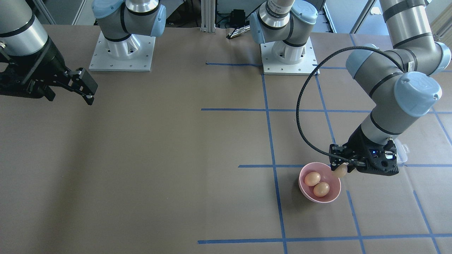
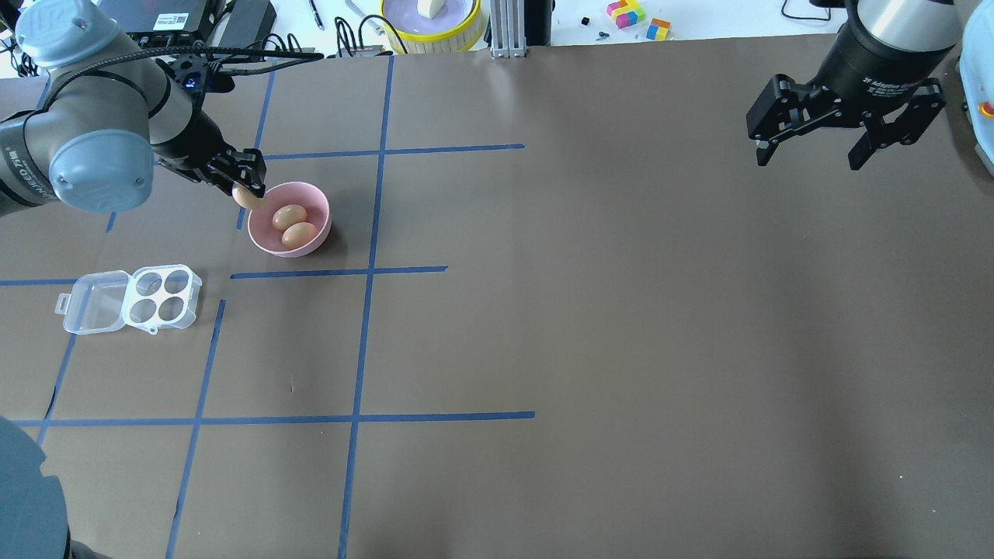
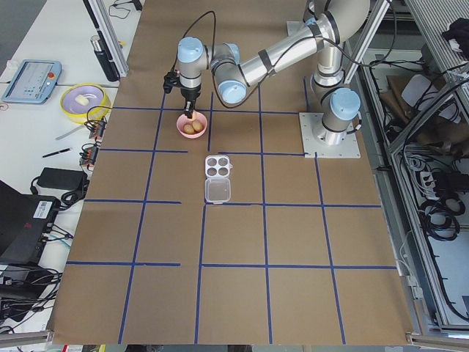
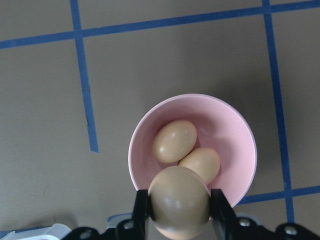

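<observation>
An egg (image 4: 179, 202) is held between the fingertips of my gripper (image 1: 341, 168), which is shut on it; in the left wrist view it fills the space between both fingers. It hangs over the rim of a pink bowl (image 2: 321, 228), on the side toward the arm. Two more eggs (image 4: 174, 141) lie in the bowl, side by side. A white egg carton (image 2: 160, 298) with four round cups and an open clear lid (image 3: 218, 191) sits on the table near the bowl; its cups look empty.
Blue tape lines grid the table (image 2: 652, 326). A second dark gripper (image 2: 843, 116) hangs at the top right of the top view, well away from the bowl. Other arm bases stand along the back in the front view. Open table surrounds the bowl.
</observation>
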